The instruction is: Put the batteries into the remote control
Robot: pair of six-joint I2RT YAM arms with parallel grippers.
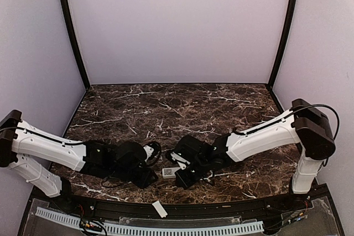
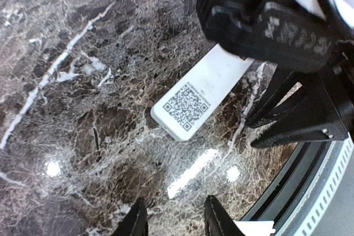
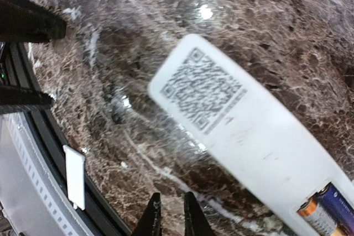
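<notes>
The white remote (image 1: 168, 172) with a QR code lies on the marble table between my grippers; in the right wrist view the remote (image 3: 238, 125) shows batteries (image 3: 329, 208) in its lower end. A small white piece (image 1: 159, 209), apparently the battery cover, lies by the front edge, also at the bottom of the left wrist view. My left gripper is over the table left of the remote, fingers apart. My right gripper is over the remote's near side, fingertips apart with nothing seen between them.
The front rail (image 1: 105, 211) runs along the near edge. The back of the table (image 1: 177, 103) is clear. The two arms sit close together at the front middle, each showing in the other's wrist view.
</notes>
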